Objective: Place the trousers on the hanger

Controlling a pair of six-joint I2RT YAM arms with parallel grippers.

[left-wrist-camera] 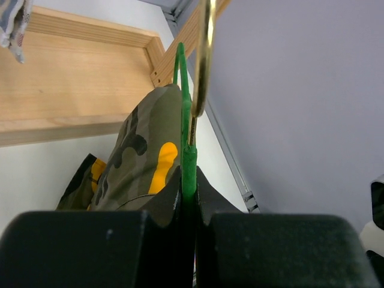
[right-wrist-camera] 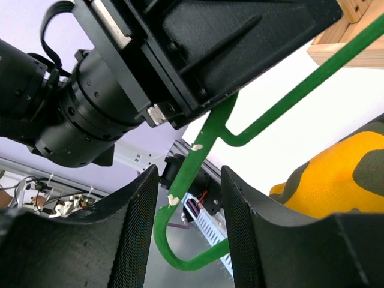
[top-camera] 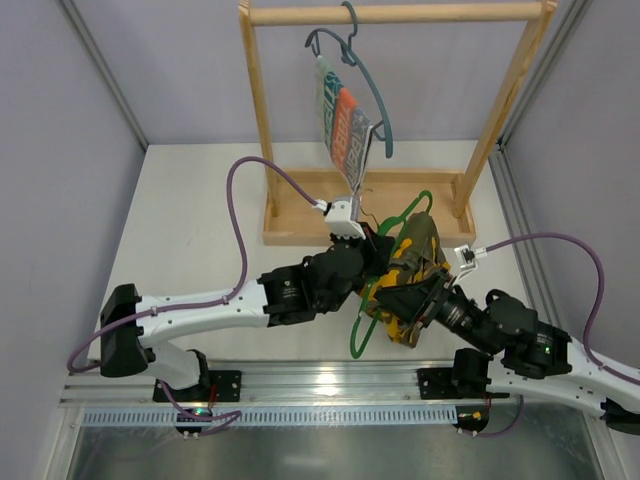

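Note:
A green hanger (top-camera: 367,315) stands between my two arms, its hook end rising in the left wrist view. My left gripper is shut on the hanger (left-wrist-camera: 183,84) near its hook. The camouflage trousers with orange patches (top-camera: 405,270) hang beside the hanger, partly hidden by both arms; their cloth (left-wrist-camera: 141,150) shows behind it in the left wrist view. In the right wrist view my right gripper is part open around the lower end of the green hanger (right-wrist-camera: 195,157), with gaps beside its fingers. Orange trouser cloth (right-wrist-camera: 345,171) lies to the right of those fingers.
A wooden rack (top-camera: 400,14) stands at the back with one blue-grey hanger (top-camera: 375,90) on its bar. It bears a patterned cloth (top-camera: 345,125). White table surface (top-camera: 190,220) is bare at the left.

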